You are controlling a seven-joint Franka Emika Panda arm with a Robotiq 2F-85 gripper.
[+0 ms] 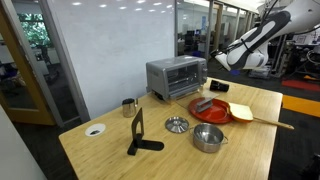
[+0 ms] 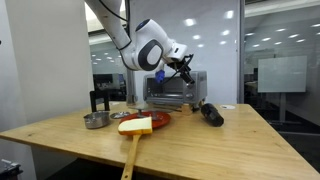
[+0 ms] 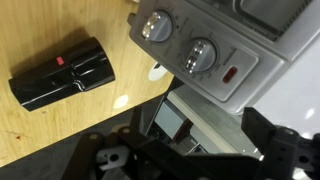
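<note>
High over the right end of the table, beside the toaster oven, hangs my gripper. Its two dark fingers stand apart in the wrist view, with nothing seen between them. The silver toaster oven [image 1: 177, 75] stands at the back of the table; its knobs and front panel [image 3: 190, 48] fill the upper right of the wrist view. A black cylindrical object [image 3: 62, 75] lies on the wood nearby. On the red tray [image 1: 207, 111] rests a grey item [image 1: 201, 104]. A wooden-handled yellowish board or spatula [image 2: 135, 127] overlaps the tray's edge.
A steel pot [image 1: 208, 137], a round metal lid [image 1: 177, 124], a dark upright stand [image 1: 139, 128], a metal cup [image 1: 129, 107] and a white disc [image 1: 95, 129] occupy the table. Bare wood [image 2: 250, 145] shows at the right in exterior view 2.
</note>
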